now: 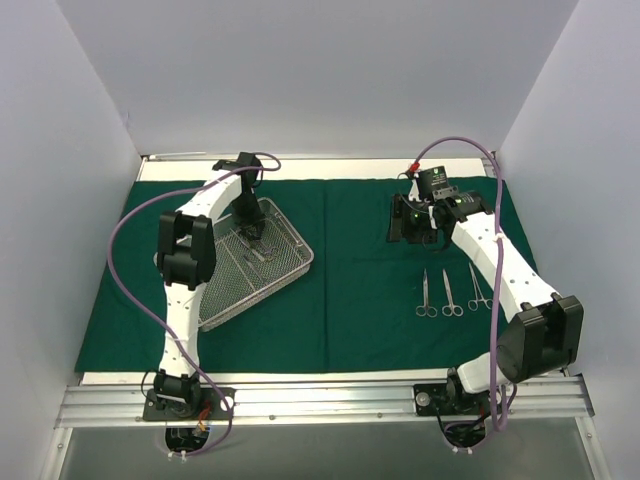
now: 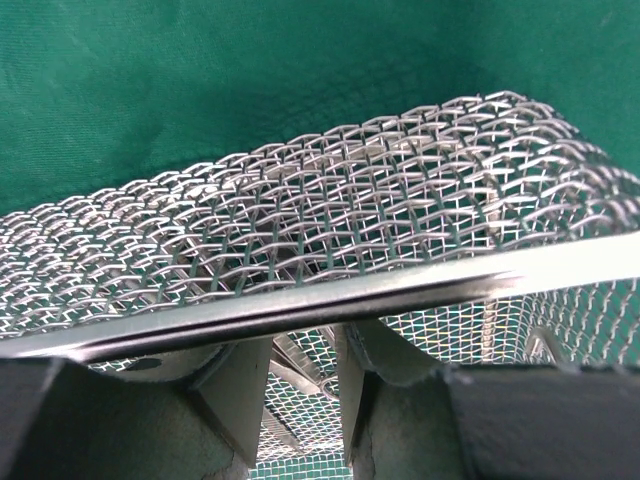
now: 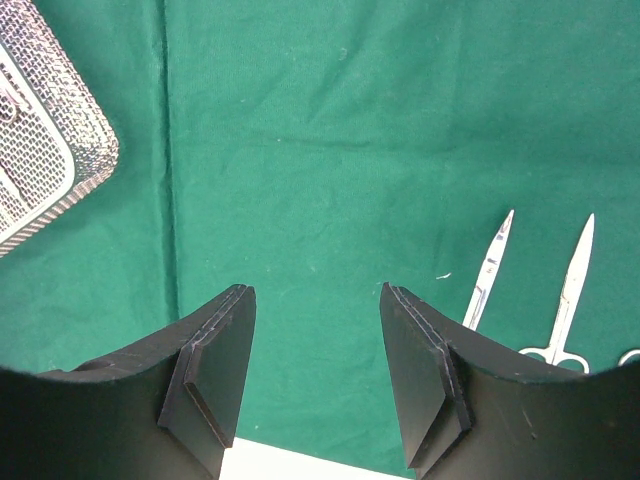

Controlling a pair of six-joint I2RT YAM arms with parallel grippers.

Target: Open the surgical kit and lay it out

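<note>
The wire mesh basket rests on the left of the green cloth, with several metal instruments inside. My left gripper reaches down inside its far end. In the left wrist view, the basket's steel rim crosses in front of the fingers and hides their tips. That gripper is open, and metal instrument shafts show in the gap between its fingers, without a visible grip. Over bare cloth on the right, my right gripper stands open and empty.
Several scissor-like instruments lie side by side at right: one pair, another and a third near the right arm. The cloth between basket and instruments is bare. Grey walls enclose the table.
</note>
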